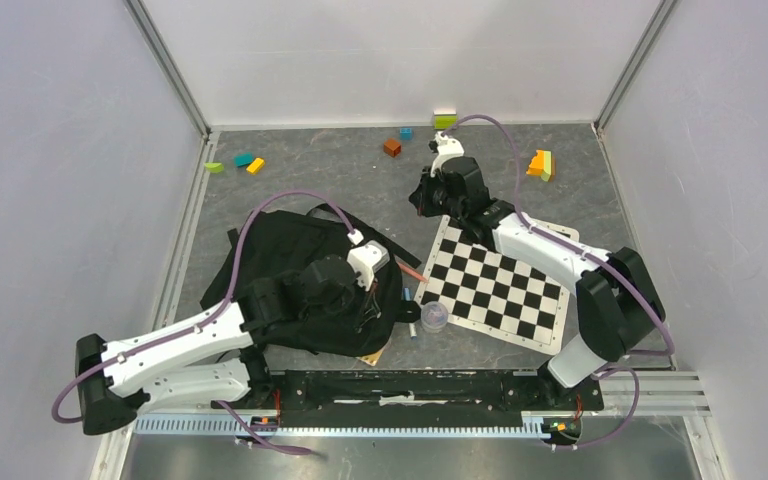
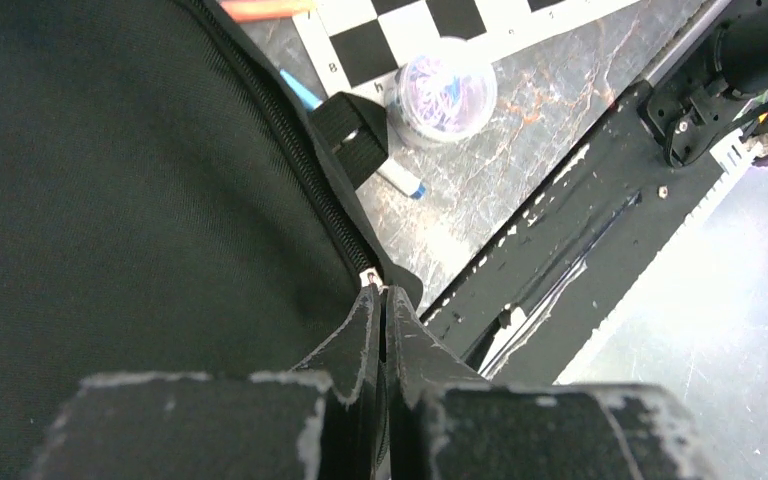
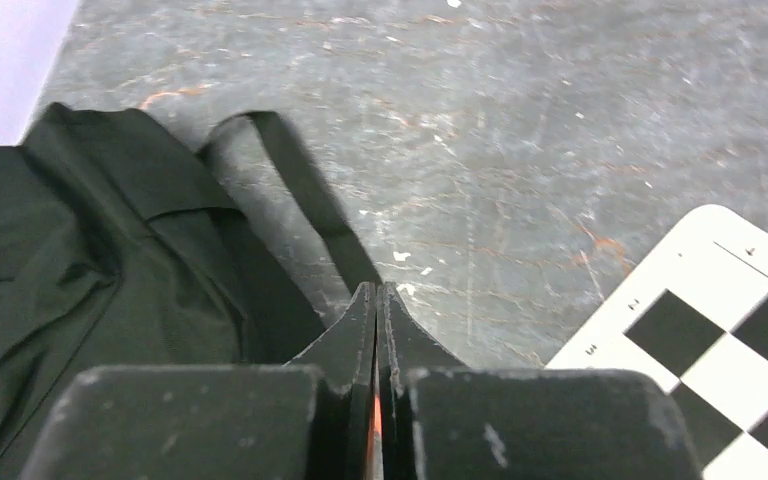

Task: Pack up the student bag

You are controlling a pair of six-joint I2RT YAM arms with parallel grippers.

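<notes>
The black bag point(image 1: 290, 235) lies flat on the left half of the table, its zipper point(image 2: 290, 140) along the right side in the left wrist view. My left gripper is shut on the zipper pull point(image 2: 370, 275) at that edge. My right gripper is shut above the table by the bag's strap point(image 3: 300, 180), nothing seen held in it. An orange pen point(image 2: 260, 8), a blue-and-white marker point(image 2: 400, 180) and a clear round container point(image 2: 440, 95) lie beside the bag. An orange notebook point(image 1: 370, 357) is mostly hidden under the bag.
A checkerboard point(image 1: 490, 300) lies right of the bag. Several coloured blocks point(image 1: 392, 147) are scattered along the back. The table's middle back has a few blocks on it; its front edge point(image 2: 610, 180) is close to my left gripper.
</notes>
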